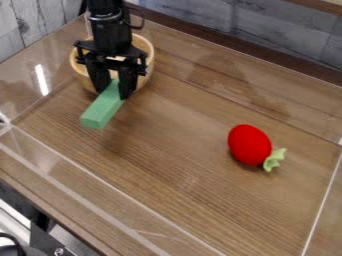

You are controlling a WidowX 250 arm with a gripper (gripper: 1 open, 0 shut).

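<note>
My gripper (112, 72), dark and at the upper left of the camera view, is shut on a green object (100, 112), long and flat-sided, which hangs tilted below it. Behind and around the gripper is a yellow bowl or basket (142, 45), partly hidden by the arm. The green object's lower part is in front of that bowl's near side.
A red strawberry-like object (250, 144) with a pale green top lies on the wooden table (201, 200) at the right. The middle and front of the table are clear. The table's left edge shows at the lower left.
</note>
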